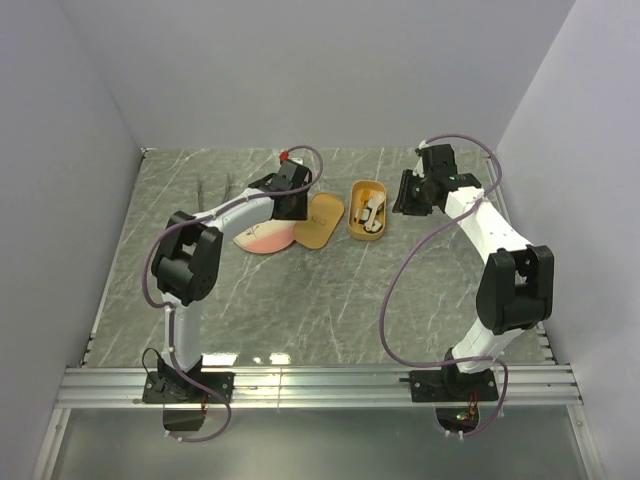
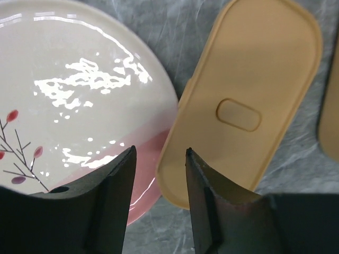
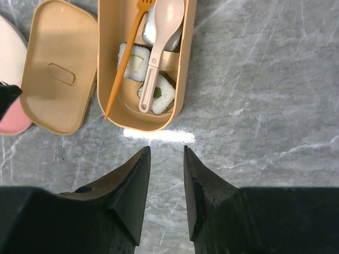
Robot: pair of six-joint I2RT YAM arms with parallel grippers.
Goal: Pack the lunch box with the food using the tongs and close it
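Observation:
A tan lid (image 2: 243, 74) lies partly over the edge of a white and pink plate (image 2: 79, 116). My left gripper is open over where they meet, nothing between its fingers. Right of the lid, the tan lunch box (image 3: 180, 79) holds several sushi pieces (image 3: 160, 100), an orange fork (image 3: 124, 58) and a pale spoon (image 3: 159, 47). My right gripper is open, to the right of the box in the top view, empty.
The grey marble table (image 1: 320, 310) is clear at the front and right. Thin dark items (image 1: 200, 190), too small to identify, lie at the back left.

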